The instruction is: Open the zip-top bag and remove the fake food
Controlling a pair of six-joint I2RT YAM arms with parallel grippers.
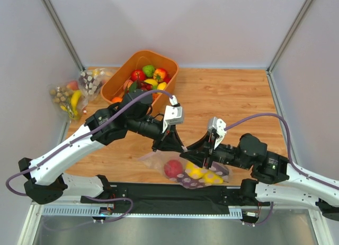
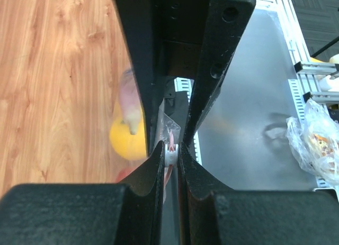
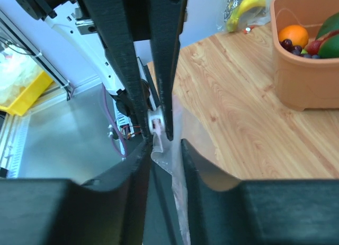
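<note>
A clear zip top bag with white dots lies near the table's front edge. Inside are a red round food and yellow pieces. My left gripper is shut on the bag's small white zip slider, with bag film beside it. Facing it, my right gripper stands part open. Some bag film runs between its spread fingers, and the slider in the left gripper is just beyond their tips. In the top view the two grippers' tips meet above the bag and partly hide it.
An orange bin full of fake fruit stands at the back left. Two filled bags, one with a banana, lie left of it. The table's right and back right are clear.
</note>
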